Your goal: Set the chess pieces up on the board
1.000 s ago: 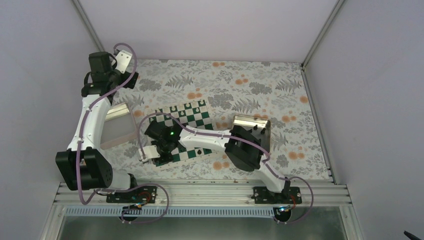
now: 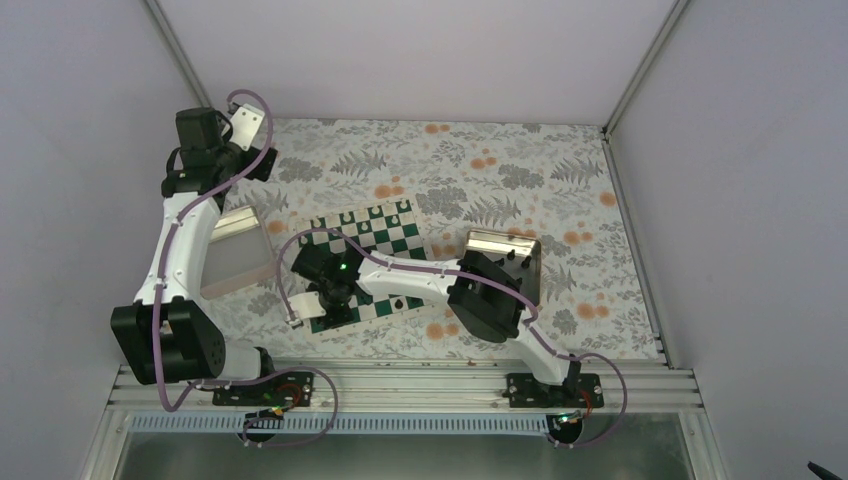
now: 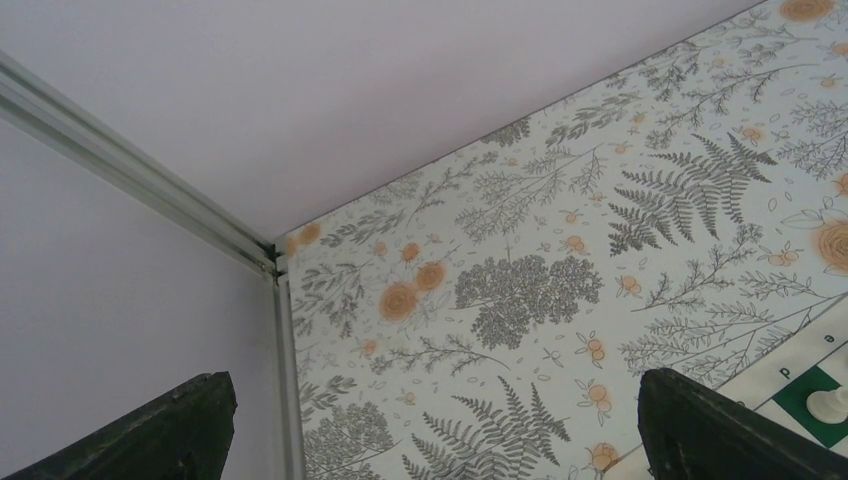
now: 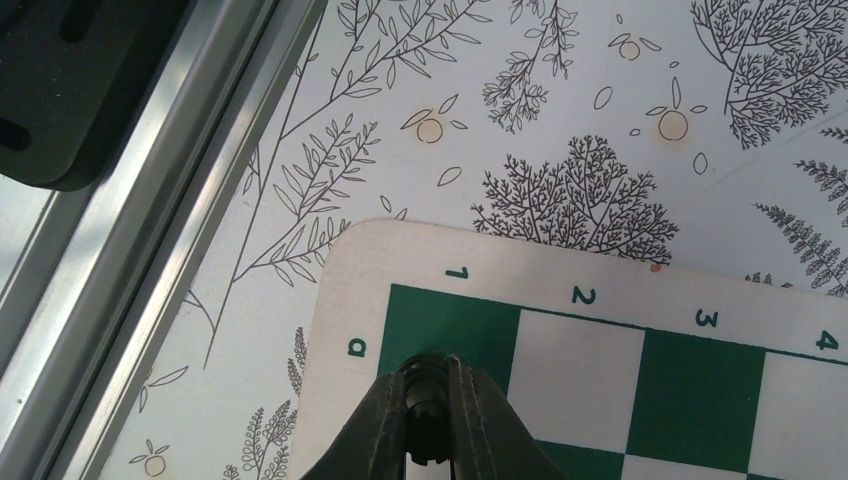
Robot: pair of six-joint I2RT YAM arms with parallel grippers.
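The green-and-white chessboard (image 2: 403, 238) lies mid-table, with white pieces (image 2: 394, 220) along its far side. In the right wrist view, my right gripper is shut on a black chess piece (image 4: 428, 425), above or on the green corner square a1 (image 4: 450, 325). Whether its base touches the square I cannot tell. Another dark piece (image 2: 398, 304) stands near the board's near edge. My left gripper is open and empty, off the board's far left corner. One white piece (image 3: 828, 405) shows at the left wrist view's right edge.
To the right, a tray (image 2: 540, 285) holds several dark pieces (image 2: 512, 255), partly hidden by my right arm. A pale box (image 2: 238, 286) stands left of the board beside my left arm. The far right of the patterned table is clear.
My right gripper has shifted slightly right and toward the table's near edge. The left arm has sunk back by only a tiny amount.
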